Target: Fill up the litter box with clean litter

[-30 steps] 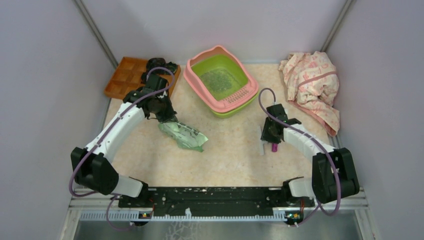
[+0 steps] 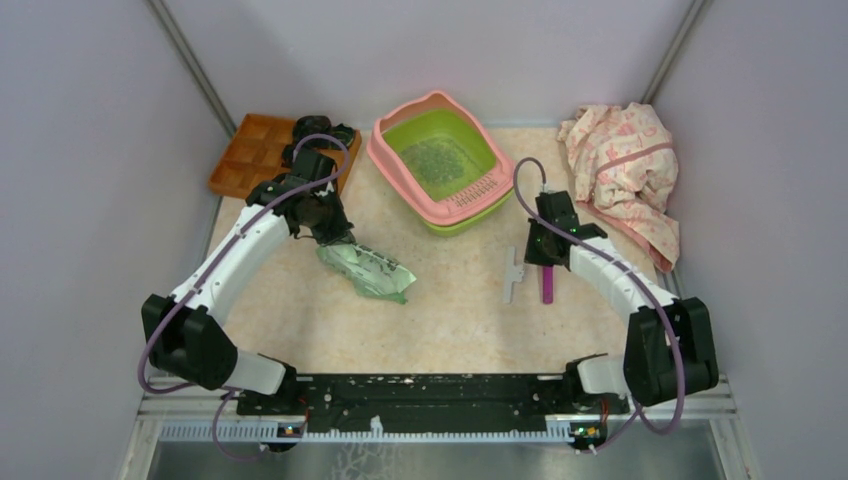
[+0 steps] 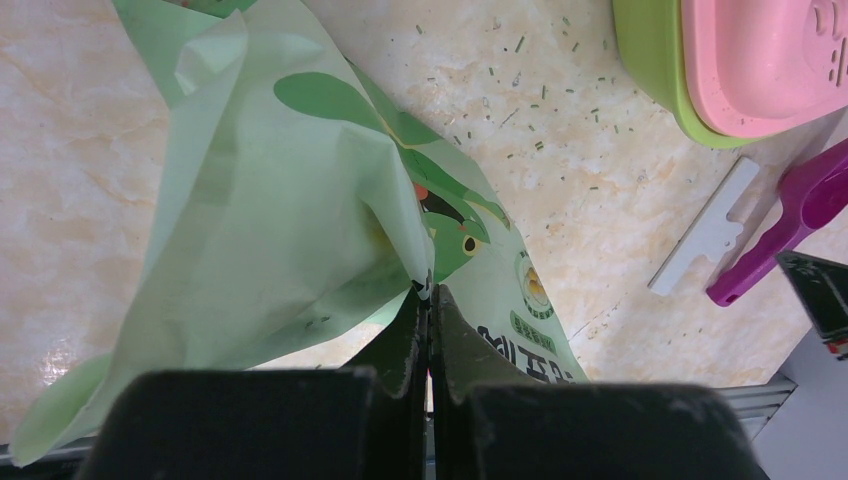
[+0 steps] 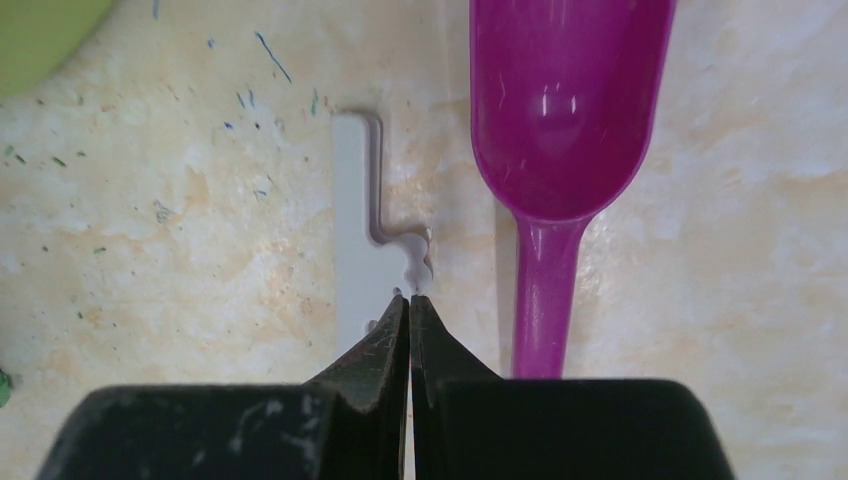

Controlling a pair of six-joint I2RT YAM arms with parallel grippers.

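The pink-and-green litter box [image 2: 400, 170] stands at the back centre with some litter-like grains in its bottom. A light green printed bag [image 2: 370, 270] lies left of centre; my left gripper is shut on its gathered plastic. My right gripper is shut with nothing seen between its fingers, above a grey flat plastic piece [image 4: 355, 200] and a purple scoop [image 4: 560, 120] lying side by side on the table.
A wooden compartment tray [image 2: 245, 150] with dark items sits at the back left. A crumpled patterned cloth [image 2: 615, 160] lies at the back right. The front middle is clear, with small scattered bits near the box.
My right arm has risen and moved back, uncovering more of the scoop. The grey piece has shifted slightly left compared with a second ago. The left arm is still.
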